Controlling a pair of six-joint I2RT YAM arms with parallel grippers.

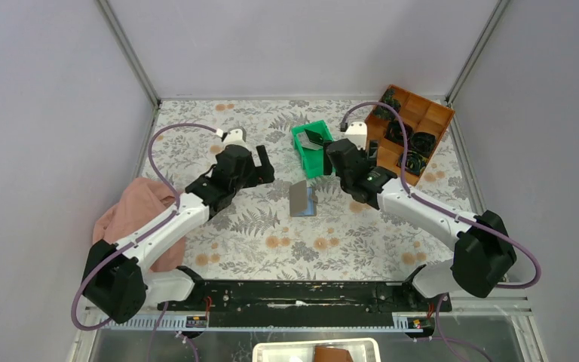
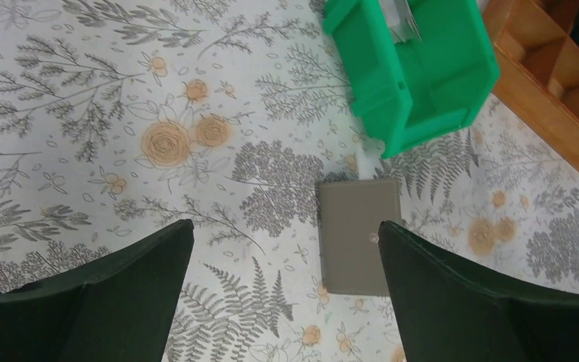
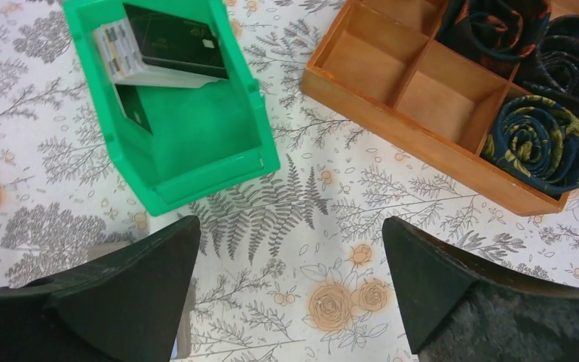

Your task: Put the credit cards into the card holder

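Observation:
A green box [image 3: 211, 143] holds a stack of cards [image 3: 173, 45], white ones with a dark one on top, toward its back end. In front of it on the patterned table lies a grey-brown flat holder [image 2: 354, 234], with a light blue strip at its right side in the top view. My left gripper [image 1: 262, 166] hovers left of the box and holder, open and empty. My right gripper [image 1: 350, 154] hovers beside the box's right side, also open, nothing between its fingers.
A wooden compartment box [image 3: 362, 105] with dark rolled cloths sits at the back right. A pink cloth [image 1: 128, 211] lies at the left edge. The table's front middle is clear.

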